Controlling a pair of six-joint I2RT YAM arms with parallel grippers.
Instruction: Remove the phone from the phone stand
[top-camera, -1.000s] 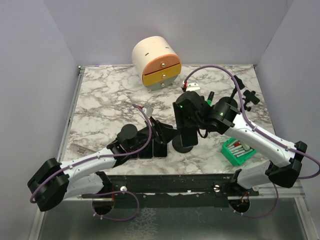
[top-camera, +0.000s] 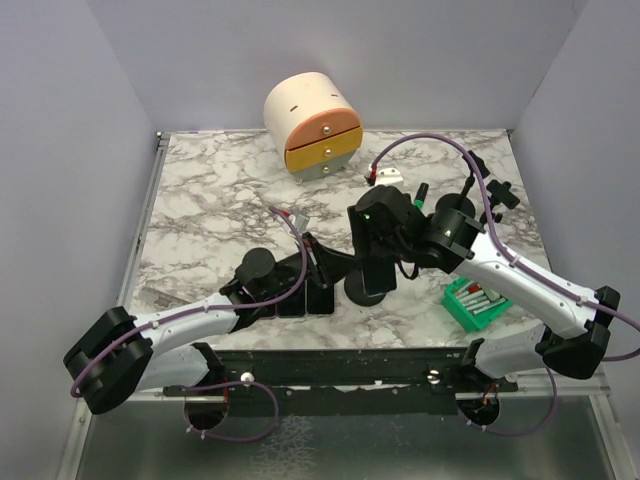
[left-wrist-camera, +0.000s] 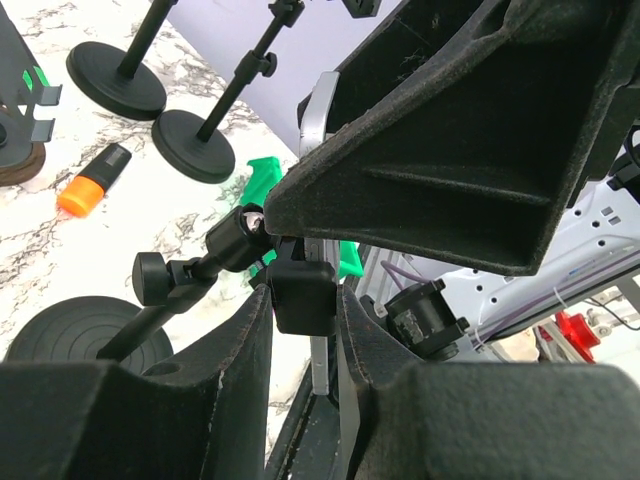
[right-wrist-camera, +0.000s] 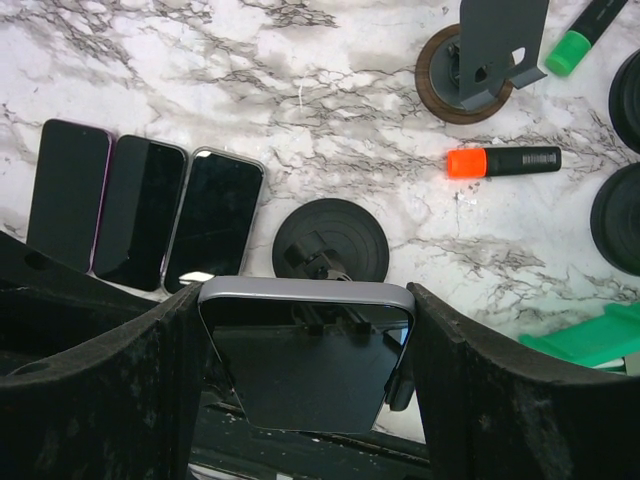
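Note:
The phone (right-wrist-camera: 305, 370), dark with a silver frame, is held above the round black stand base (right-wrist-camera: 330, 220) at the table's centre front. My right gripper (top-camera: 376, 230) is around it from above, its fingers at both sides of the phone in the right wrist view; whether they press on it cannot be told. My left gripper is shut on the small black clamp of the phone stand, just beside the phone, whose silver edge stands upright behind it in the left wrist view.
Three phones (right-wrist-camera: 140, 210) lie at left. An orange marker (right-wrist-camera: 500, 162), a green marker (right-wrist-camera: 585, 35), a metal holder (right-wrist-camera: 490, 45), black stands (right-wrist-camera: 620, 220) and a green tray (top-camera: 475, 305) are around the right side. A drawer toy (top-camera: 310, 120) stands at the back.
Both arms have shifted very slightly since a second ago, the left one a little to the right; otherwise the scene looks the same.

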